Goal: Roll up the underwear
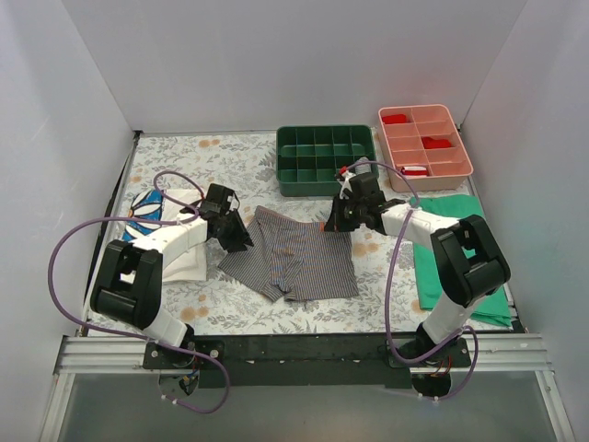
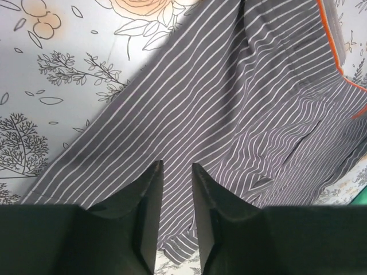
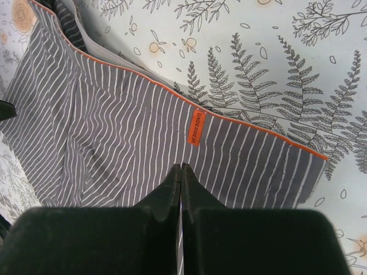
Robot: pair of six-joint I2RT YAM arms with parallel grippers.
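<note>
The grey striped underwear [image 1: 317, 272] lies spread and partly wrinkled on the floral tabletop. Its orange-edged waistband, with the orange label [image 3: 196, 127], runs along the far side in the right wrist view. My left gripper hovers over the cloth's left part, its fingertips a little apart and nothing between them. Near the waistband on the right, my right gripper is shut, and no cloth shows between its fingers. Whether its tips touch the fabric I cannot tell. A fold [image 2: 246, 74] runs lengthwise through the left part of the cloth.
A green divided box [image 1: 324, 189] stands behind the cloth, with a pink divided box [image 1: 433, 115] holding red items to its right. Green cloth [image 1: 469, 299] lies at the right, white cloth [image 1: 189, 262] at the left under my left arm. Bare table shows in front.
</note>
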